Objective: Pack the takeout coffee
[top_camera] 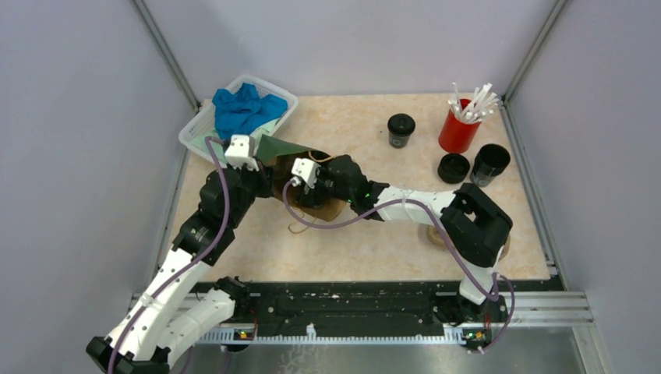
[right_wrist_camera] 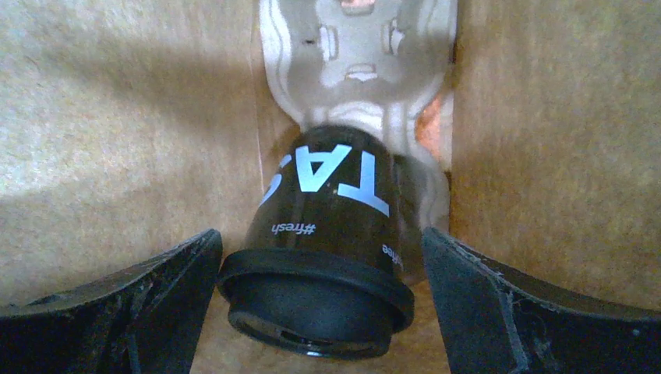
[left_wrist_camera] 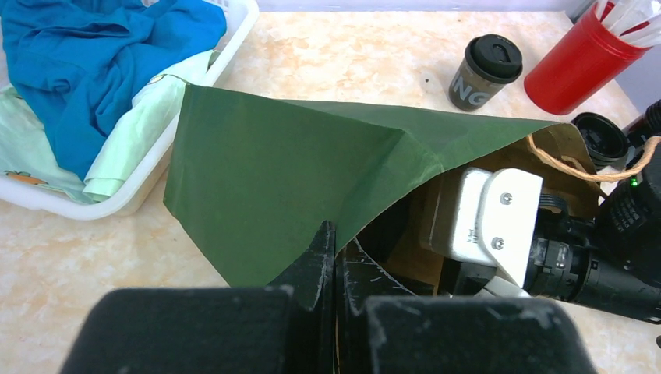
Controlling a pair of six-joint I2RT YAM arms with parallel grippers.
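Observation:
A green paper bag (top_camera: 284, 145) with a brown inside and rope handles lies mid-table. My left gripper is shut on the bag's edge, holding the side up. My right gripper is inside the bag, open, with its fingers either side of the lid end of a dark coffee cup (right_wrist_camera: 319, 202). The cup lies tipped in a pale cup holder (right_wrist_camera: 358, 54) on the brown paper. From above, the right wrist hides most of the bag's inside.
A white basket with blue cloth (top_camera: 243, 109) is at back left. A lidded cup (top_camera: 400, 128), red straw holder (top_camera: 456, 132), black lid stack (top_camera: 454, 167) and dark cup (top_camera: 489, 164) stand at back right. The front table is mostly clear.

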